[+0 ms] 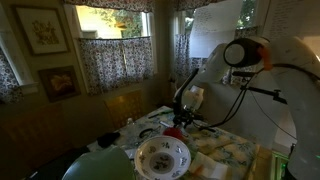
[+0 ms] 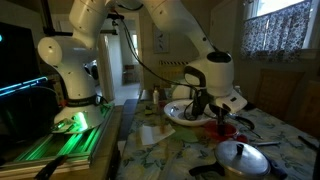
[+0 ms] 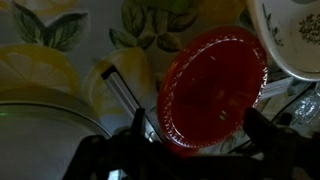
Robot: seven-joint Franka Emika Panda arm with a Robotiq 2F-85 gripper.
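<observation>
A shiny red bowl (image 3: 215, 90) fills the middle of the wrist view, and its inside looks empty. My gripper is open, its dark fingers spread apart at the lower edge of that view with nothing held between them. In exterior view 2 the gripper (image 2: 217, 112) hangs over the red bowl (image 2: 222, 130), close to it. From the other side, exterior view 1 has the red bowl (image 1: 174, 132) partly hidden behind a large white dish, with the gripper (image 1: 182, 120) near it. Whether the fingers touch the bowl cannot be told.
The white dish (image 1: 162, 157) stands beside the bowl. A lidded metal pot (image 2: 242, 160) sits at the table's near side in exterior view 2. A dark, straight-edged object (image 3: 125, 93) lies left of the bowl. The patterned tablecloth (image 2: 165, 155) has some clear room.
</observation>
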